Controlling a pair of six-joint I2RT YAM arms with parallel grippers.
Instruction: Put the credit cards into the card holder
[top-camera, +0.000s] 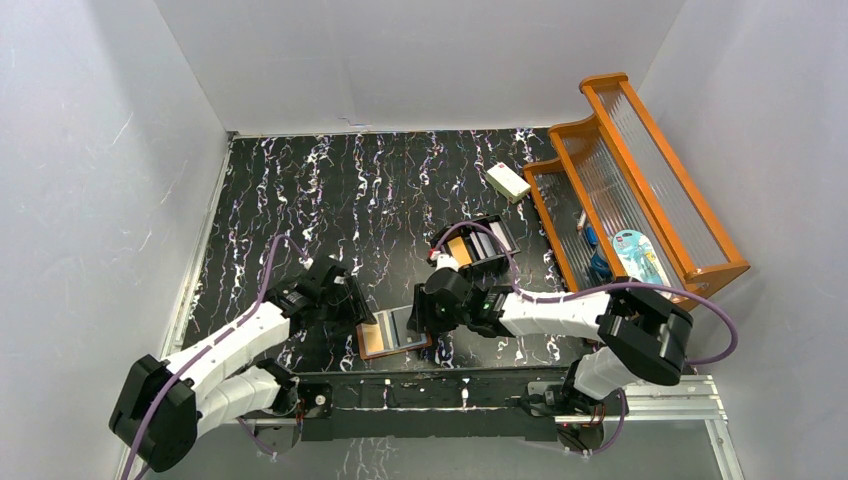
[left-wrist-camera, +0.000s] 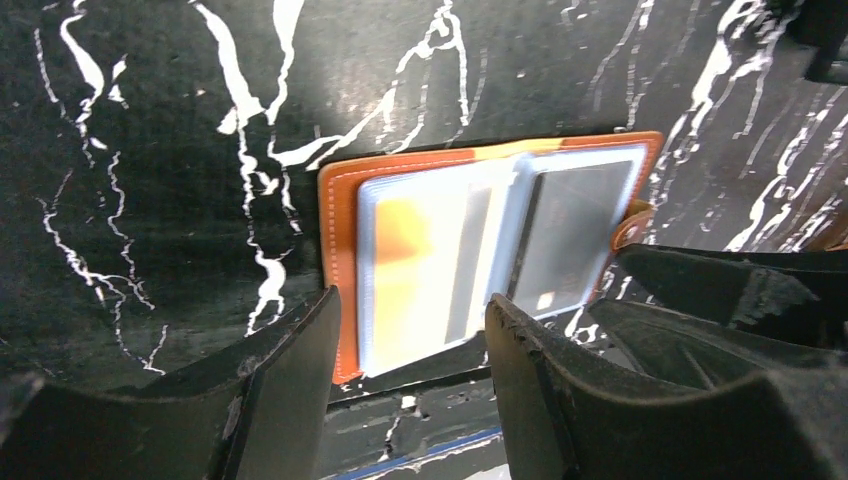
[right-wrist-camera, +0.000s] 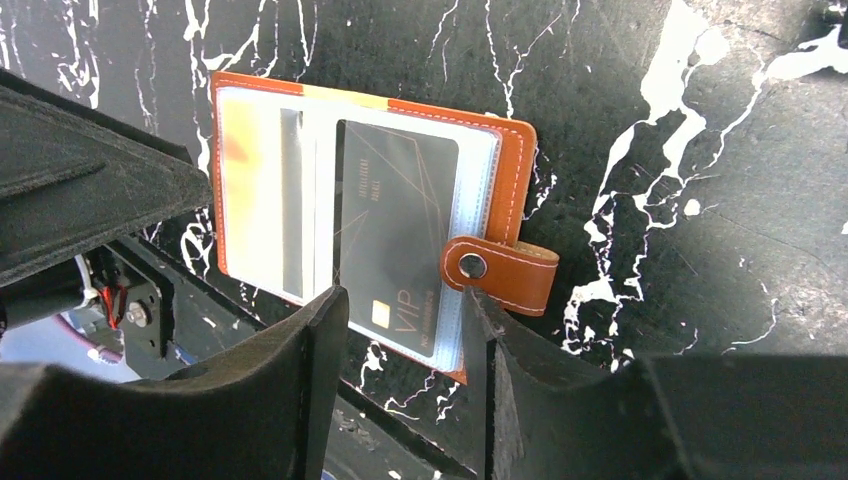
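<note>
The brown leather card holder (top-camera: 392, 333) lies spread open near the table's front edge. In the left wrist view, a yellow-orange card with a grey strip (left-wrist-camera: 415, 265) sits in its left sleeve. The right sleeve holds a dark grey card marked VIP (right-wrist-camera: 398, 215), beside the snap strap (right-wrist-camera: 505, 272). My left gripper is part open over the holder's left side, nothing between its fingers. Above the strap side, my right gripper is likewise part open and empty. Each arm intrudes into the other's wrist view.
A black box (top-camera: 478, 245) with several cards stands behind the right arm. Farther back right are a small pale box (top-camera: 508, 182) and a wooden rack (top-camera: 640, 190). The back left of the table is clear.
</note>
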